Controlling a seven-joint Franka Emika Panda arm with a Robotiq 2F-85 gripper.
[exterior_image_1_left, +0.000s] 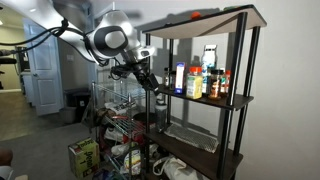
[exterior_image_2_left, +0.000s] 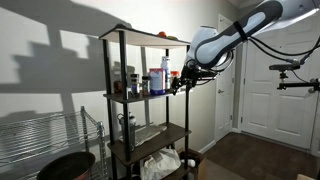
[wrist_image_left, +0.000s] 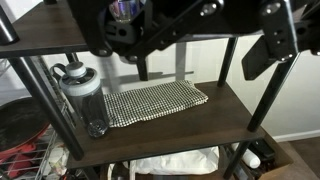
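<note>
My gripper (exterior_image_1_left: 151, 66) hangs beside the dark shelf unit, near its front post and about level with the middle shelf. Its two fingers stand apart in exterior view 1, and nothing shows between them. From the other side, exterior view 2 shows the gripper (exterior_image_2_left: 182, 80) by the right end of the middle shelf (exterior_image_2_left: 140, 97). The wrist view looks down on the lower shelf (wrist_image_left: 215, 115). On it a dark bottle with a grey lid (wrist_image_left: 88, 105) stands upright next to a black-and-white checkered cloth (wrist_image_left: 155, 102) lying flat.
Several bottles and boxes crowd the middle shelf, among them a white-and-blue box (exterior_image_1_left: 180, 78) and a red-capped jar (exterior_image_1_left: 194, 84). A white bag (exterior_image_2_left: 160, 163) lies below. Wire racks (exterior_image_1_left: 118, 100) stand alongside. The lower shelf's right part is bare.
</note>
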